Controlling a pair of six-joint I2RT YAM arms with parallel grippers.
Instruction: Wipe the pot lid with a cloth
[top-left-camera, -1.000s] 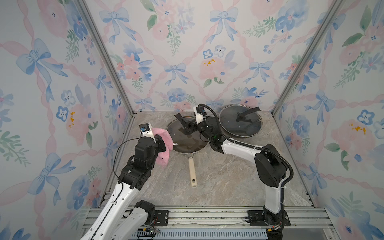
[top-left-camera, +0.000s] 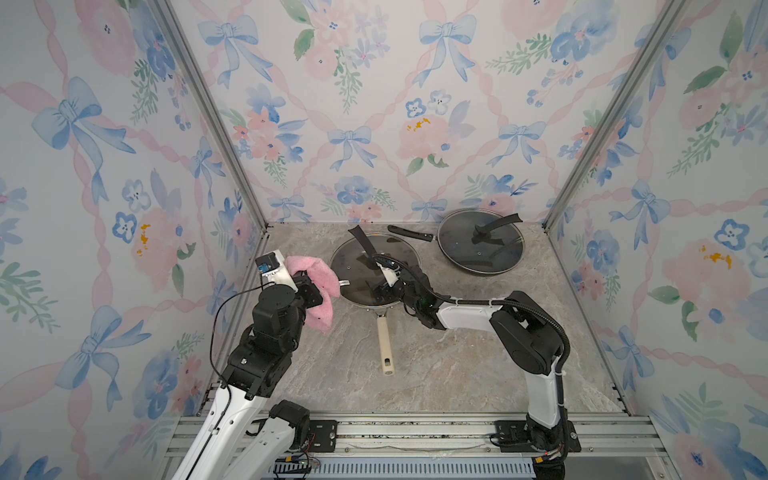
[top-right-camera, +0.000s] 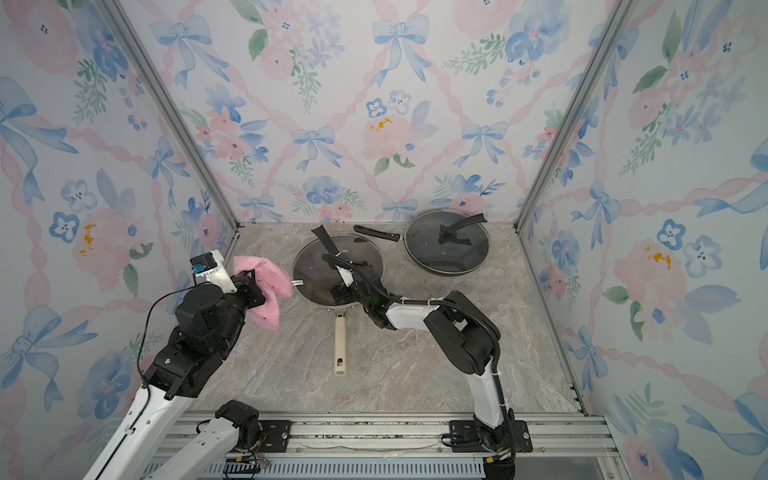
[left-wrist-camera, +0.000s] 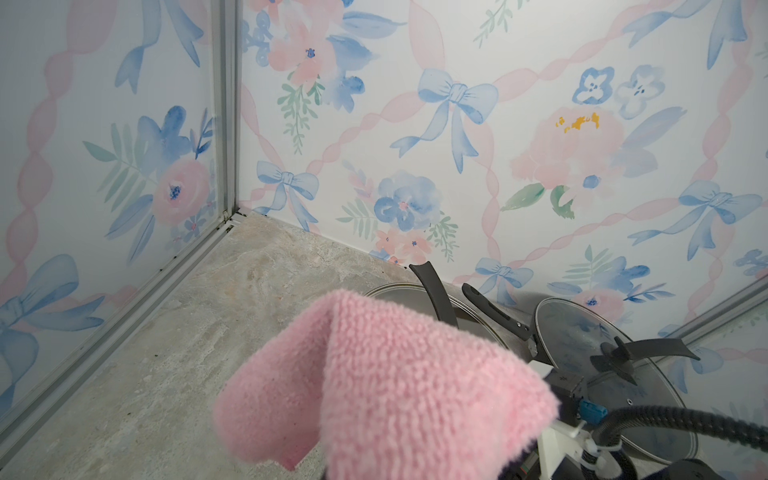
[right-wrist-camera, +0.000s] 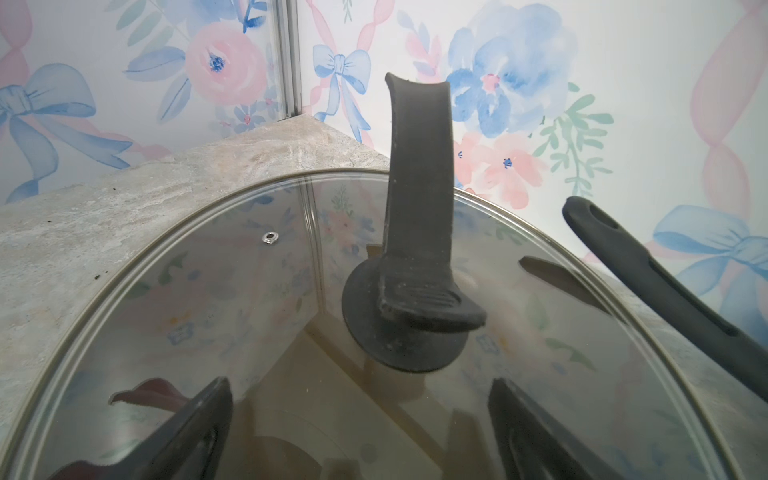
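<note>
A glass pot lid (top-left-camera: 352, 276) with a dark upright handle (right-wrist-camera: 420, 176) covers the pan that has a cream handle (top-left-camera: 385, 344). To its left, a pink cloth (left-wrist-camera: 416, 384) hangs from my left gripper (top-left-camera: 308, 289), which is shut on it; the cloth hides the fingers in the left wrist view. Over the near part of the lid, my right gripper stands open, its two fingers (right-wrist-camera: 196, 432) wide apart with nothing between them. The lid's handle rises beyond these fingers, clear of them.
A second glass-lidded pan (top-left-camera: 460, 244) stands at the back right, its black handle (top-left-camera: 409, 233) reaching toward the first lid. Bare countertop (top-left-camera: 456, 368) lies in front of both pans. The patterned wall closes off the back.
My right gripper has moved down toward the lid, and slightly toward the front. The left gripper has shifted slightly left with the cloth, away from the lid.
</note>
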